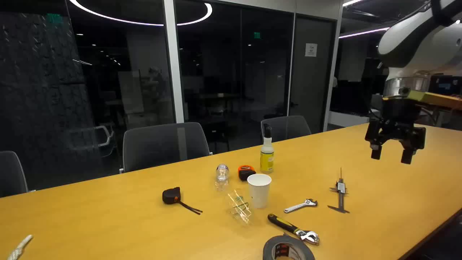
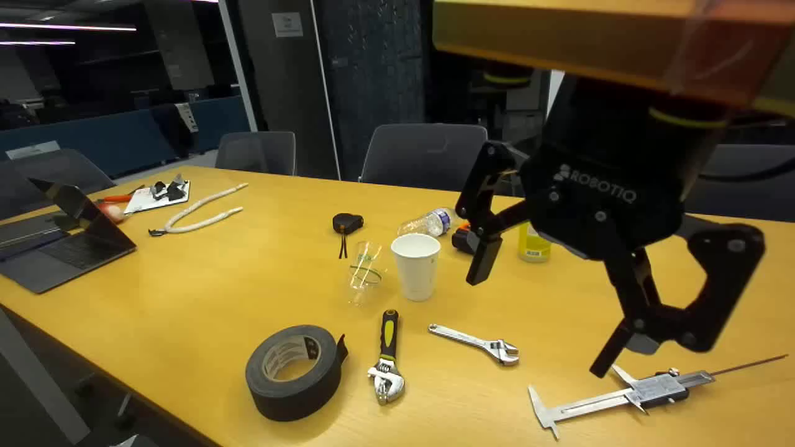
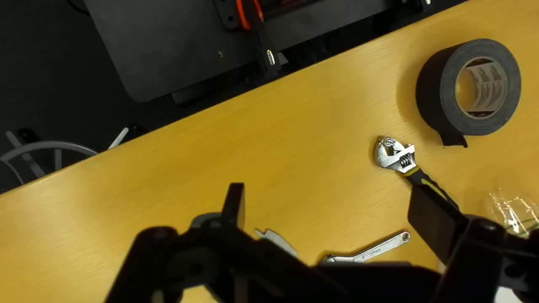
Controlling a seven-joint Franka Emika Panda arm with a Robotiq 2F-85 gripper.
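Note:
My gripper (image 2: 538, 320) hangs over the table, open, its two fingers wide apart and nothing between them. In the wrist view one finger (image 3: 233, 204) is at left of centre and the other at right. Below lie a silver caliper (image 2: 618, 398), a small silver adjustable wrench (image 2: 477, 343) and a larger wrench with a black and yellow handle (image 2: 387, 357). A roll of black tape (image 2: 294, 372) lies at the near side. A white paper cup (image 2: 417, 266) stands upright beside a clear plastic piece (image 2: 365, 274).
Farther back are a black tape measure (image 1: 171, 195), an orange and black one (image 1: 245, 172), a clear bottle (image 2: 430, 223) on its side and an upright spray bottle (image 1: 267, 156). A laptop (image 2: 71, 238) and white rope (image 2: 201, 208) occupy the far left. Bare tabletop lies between.

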